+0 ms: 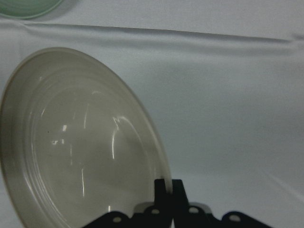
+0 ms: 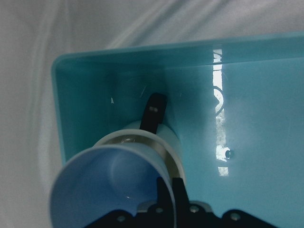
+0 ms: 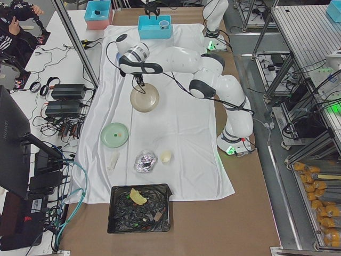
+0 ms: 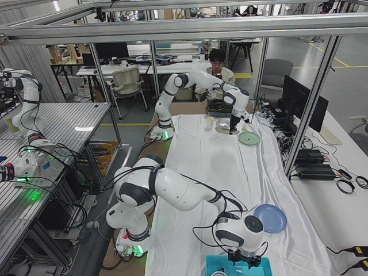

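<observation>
A beige plate is held up above the white cloth, and my left gripper is shut on its right rim; in the camera left view the plate is over mid-cloth. My right gripper is over the teal bin, shut on the rim of a light blue cup. Beneath that cup, a white cup with a dark handle stands in the bin's corner.
A green plate, a foil-covered item, a small pale item and a black tray lie toward the near end. A blue plate lies beside the bin.
</observation>
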